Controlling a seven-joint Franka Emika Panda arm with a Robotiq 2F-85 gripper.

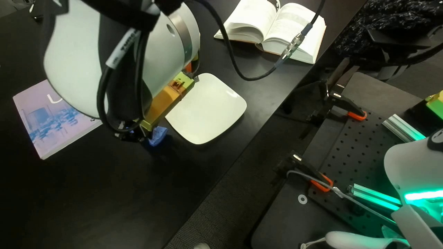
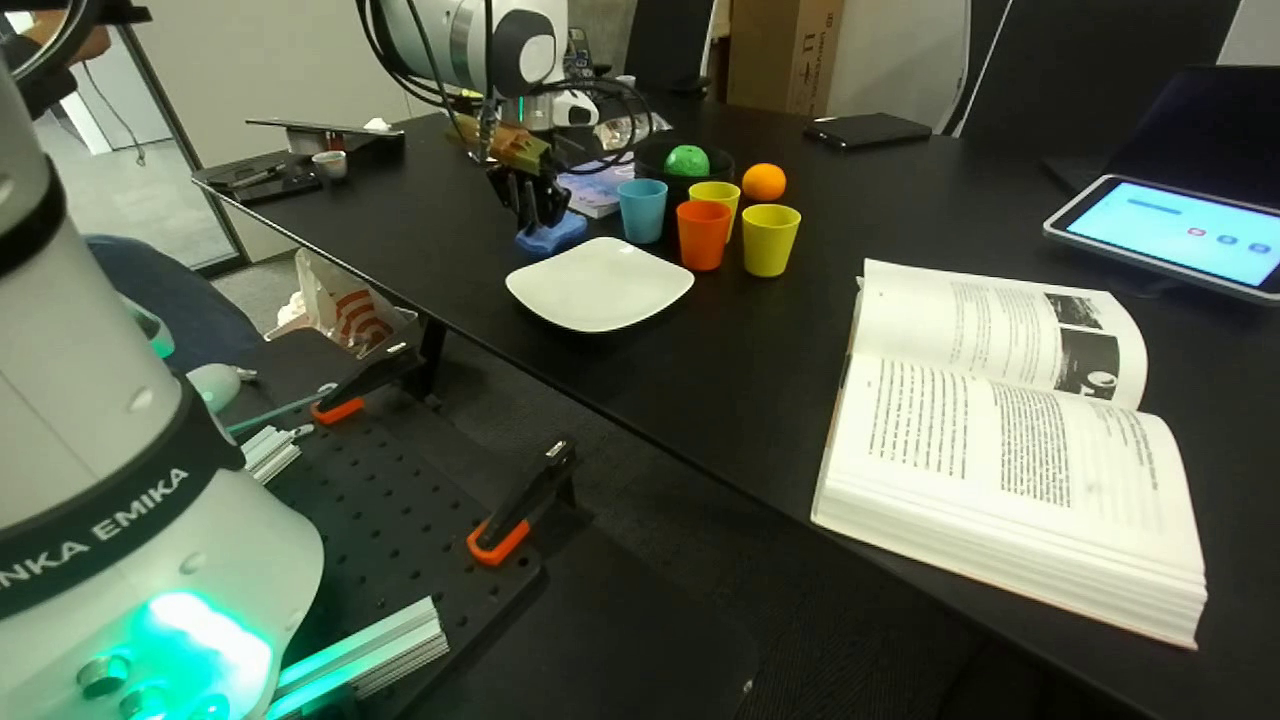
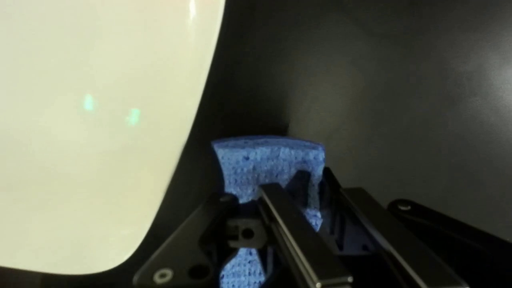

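The blue sponge [image 3: 269, 156] is pinched by my gripper, whose dark fingers cover its middle in the wrist view. Exterior view 2 shows the sponge [image 2: 552, 235] low under the gripper [image 2: 528, 216], at or just above the black table; I cannot tell whether it touches. In exterior view 1 only one end of the sponge [image 1: 157, 136] shows, as the arm hides the rest. Beside it lies an empty white plate [image 1: 211, 110], apart from the sponge in the wrist view.
Past the plate stand a blue cup [image 2: 643, 210], an orange cup [image 2: 703, 234] and two yellow cups [image 2: 769, 240]. Behind them are a black bowl [image 2: 654, 158] and an orange ball [image 2: 764, 182]. A purple book [image 1: 62, 120] and an open book [image 1: 276, 27] flank the plate.
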